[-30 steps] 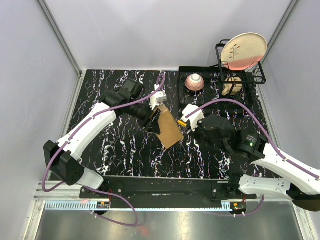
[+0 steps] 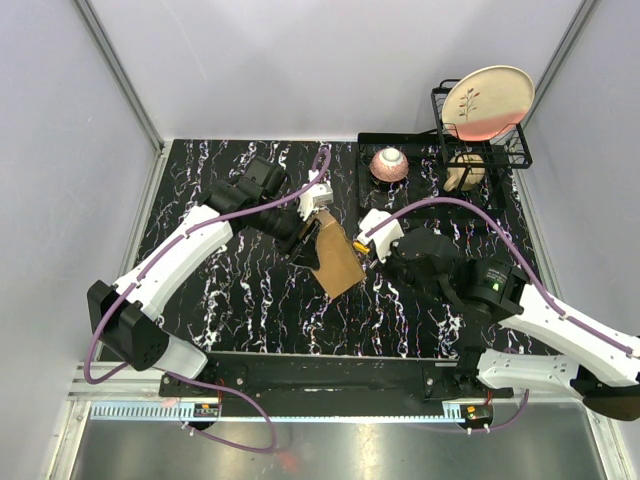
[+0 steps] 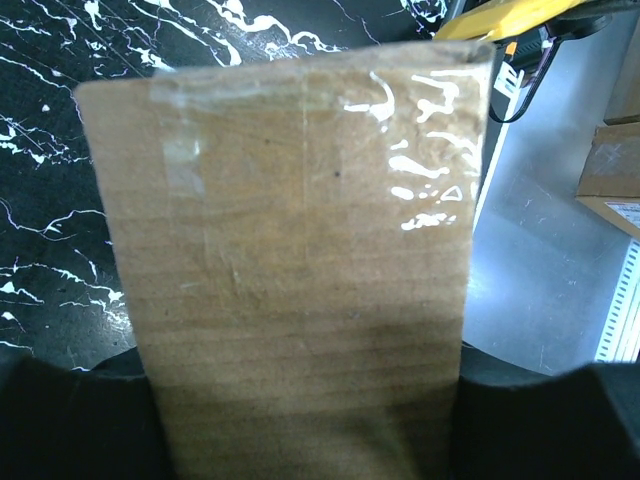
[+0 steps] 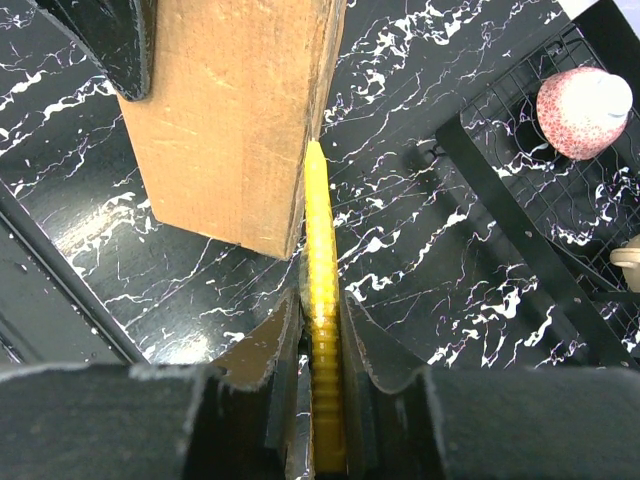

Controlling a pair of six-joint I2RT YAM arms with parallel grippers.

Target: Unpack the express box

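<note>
A brown cardboard box (image 2: pixel 337 262), tilted over the dark marbled table, is gripped by my left gripper (image 2: pixel 310 248). Its taped face (image 3: pixel 300 230) fills the left wrist view, with a dark finger at either side. My right gripper is shut on a yellow cutter (image 4: pixel 322 230), whose slim tip points at the box's narrow side edge (image 4: pixel 313 120). In the right wrist view the tip appears to meet that edge; whether it cuts into the tape cannot be told. From above, the cutter (image 2: pixel 361 247) lies just right of the box.
A black wire rack (image 2: pixel 437 120) holding a large plate (image 2: pixel 487 103) and a pink bowl (image 2: pixel 389 165) stands at the back right. Black marbled tabletop (image 2: pixel 250 300) is bare in front and to the left. More cardboard (image 3: pixel 612 165) shows beyond the table edge.
The right gripper and cutter have shifted slightly left and toward the front, closer along the box's side. The left arm and the box look unmoved.
</note>
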